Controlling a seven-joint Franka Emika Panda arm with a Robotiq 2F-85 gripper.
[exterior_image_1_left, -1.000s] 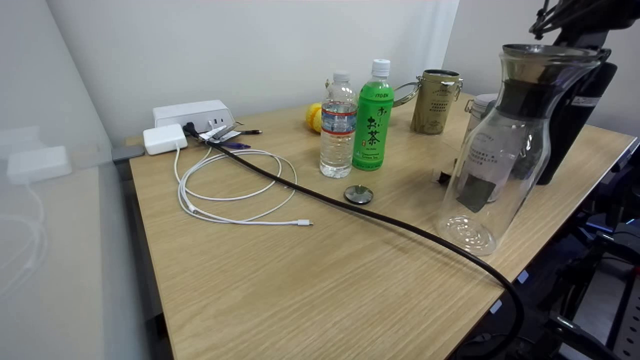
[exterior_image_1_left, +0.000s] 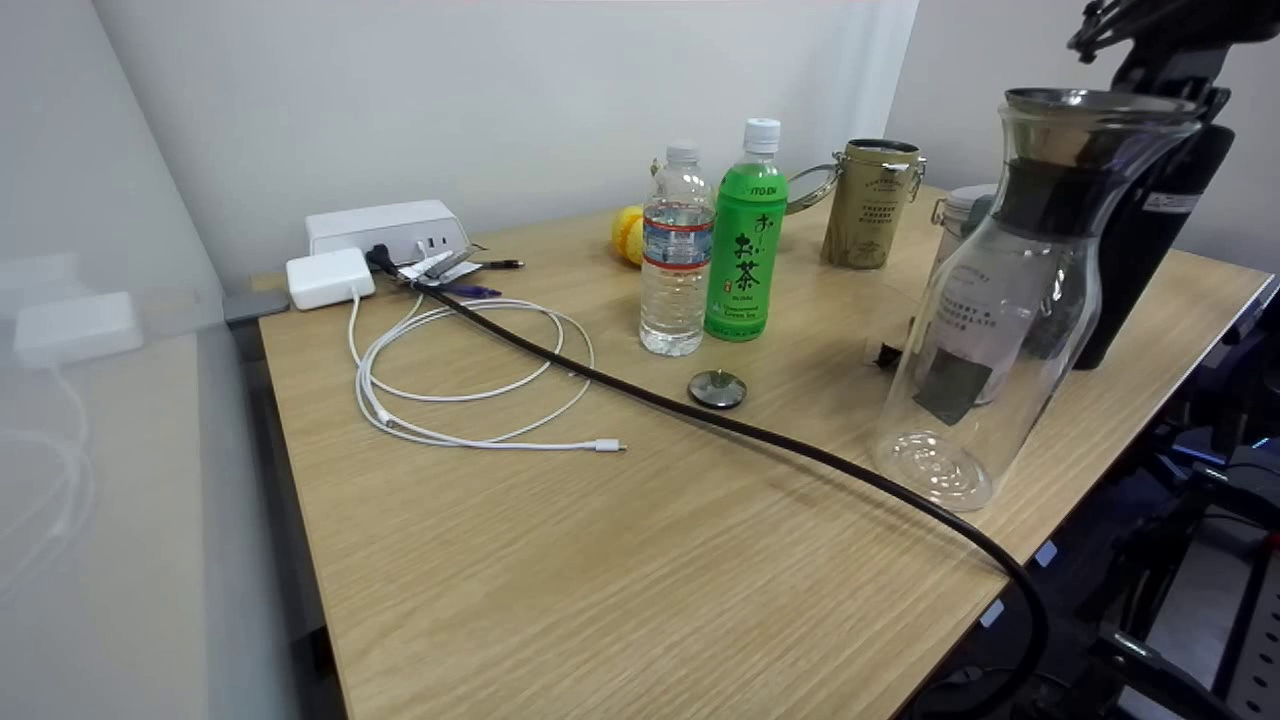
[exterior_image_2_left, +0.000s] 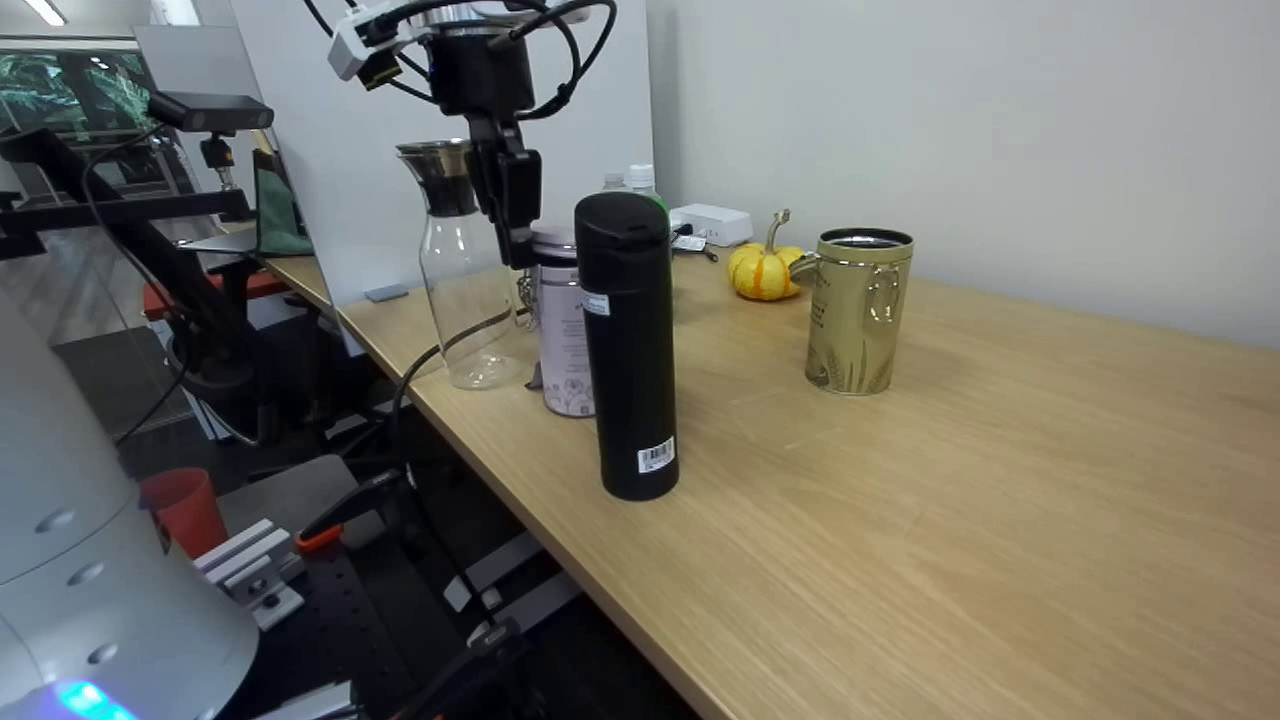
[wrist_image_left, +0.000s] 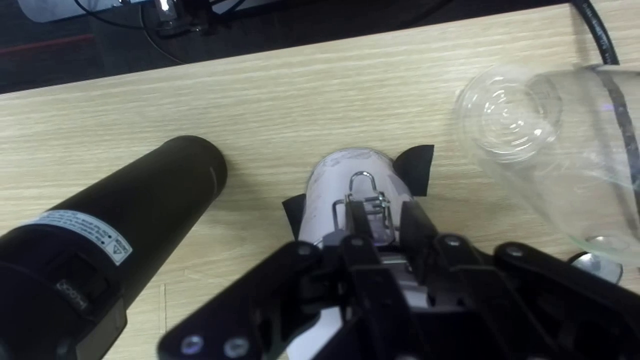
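A pale pink canister (exterior_image_2_left: 565, 348) with a wire clasp (wrist_image_left: 363, 183) and a lid stands upright on the table. In the wrist view, my gripper is over the clasp side of the canister. Its two fingers are apart, and the wire clasp shows in the gap. Whether they touch the clasp cannot be told. From the second exterior view, the gripper (exterior_image_2_left: 518, 250) points down beside the canister's upper part, just above the clasp. In the first exterior view the canister (exterior_image_1_left: 963, 294) is partly hidden behind the glass carafe.
The glass carafe (exterior_image_2_left: 465, 288) and a black tumbler (exterior_image_2_left: 629, 360) flank the canister closely. A gold canister (exterior_image_2_left: 859, 318), a pumpkin (exterior_image_2_left: 764, 269), a water bottle (exterior_image_1_left: 675, 258) and a green tea bottle (exterior_image_1_left: 744, 240) stand farther back. A black cable (exterior_image_1_left: 768, 437) crosses the table.
In the first exterior view, the black gripper and its cables at the upper right have shifted slightly. The objects on the table have stayed in place.
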